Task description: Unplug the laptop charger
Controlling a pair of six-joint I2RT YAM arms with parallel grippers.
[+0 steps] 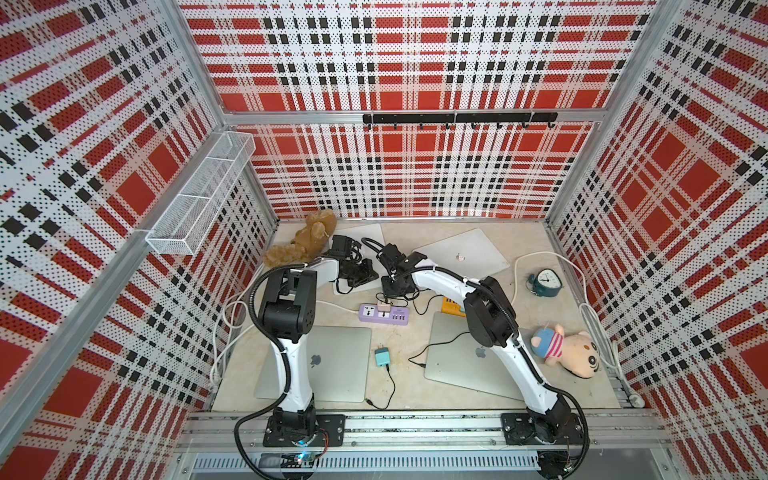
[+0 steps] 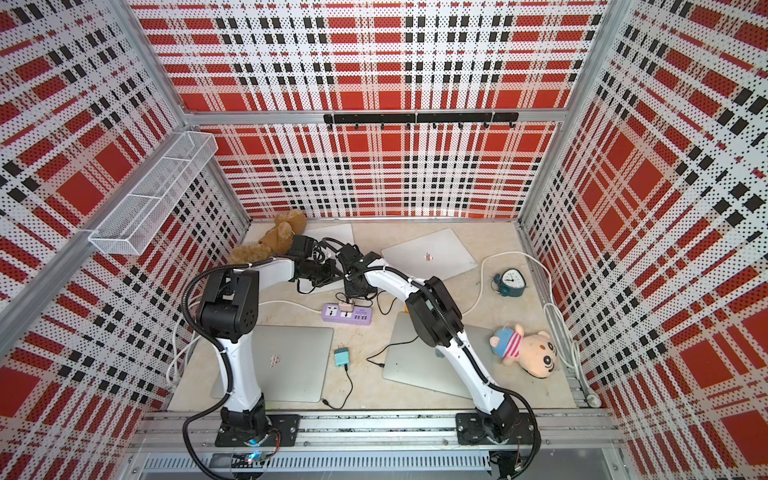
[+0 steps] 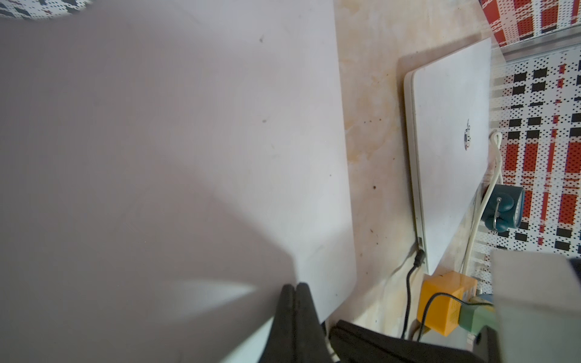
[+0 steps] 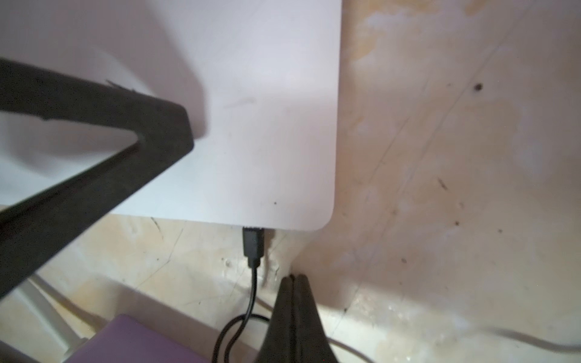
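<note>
In the right wrist view a black cable plug sits at the lower edge of a pale laptop, touching it, its thin cord curling down. My right gripper is shut just below and to the right of that plug, with nothing between its fingers. The left gripper's fingers dark link crosses above the laptop. My left gripper is shut over the white laptop lid, empty. A purple power strip in front of the arms bears a pinkish adapter.
Another laptop at the back has its own black plug. Two laptops lie in front, one at left and one at right, with a teal charger between them. An orange box is near the right arm.
</note>
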